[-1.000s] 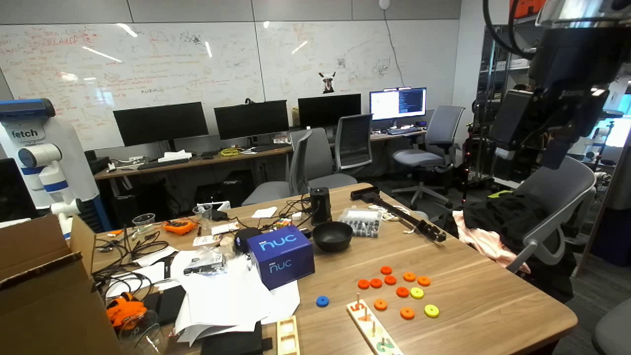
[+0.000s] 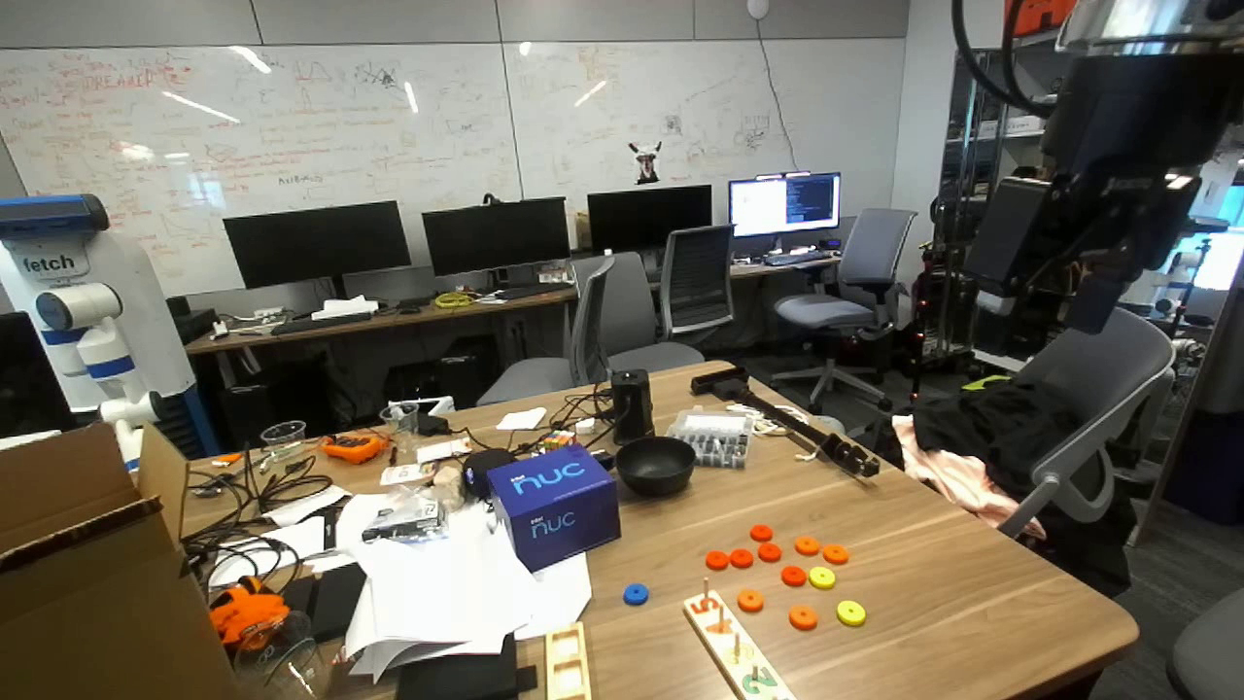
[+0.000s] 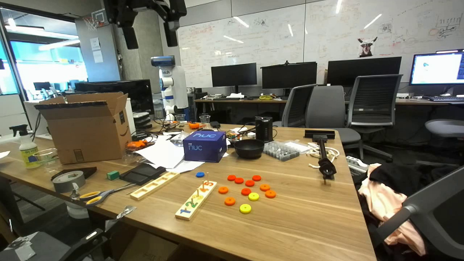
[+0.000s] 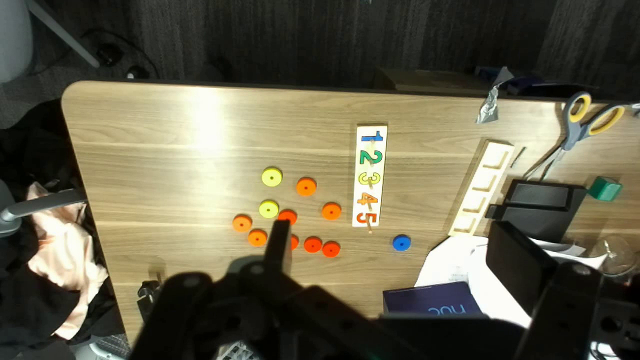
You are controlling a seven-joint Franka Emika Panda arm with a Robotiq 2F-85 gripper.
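Note:
High over the table my gripper (image 3: 152, 42) stands open, its two fingers wide apart and nothing between them. A numbered peg board (image 4: 369, 174) lies on the table, marked 1 to 5, with bare upright pegs. Loose rings are scattered flat beside it: a blue ring (image 4: 402, 243), two yellow ones, several orange ones, and several red ones. In the wrist view one finger partly covers some red rings.
A wooden compartment tray (image 3: 155, 185), a blue NUC box (image 3: 205, 146), a black bowl (image 3: 249, 148) and a clear parts case (image 3: 281, 150) stand nearby. Scissors (image 4: 577, 129) lie near the table edge. A black stand (image 3: 324, 161) is at the far right. The front right tabletop is clear.

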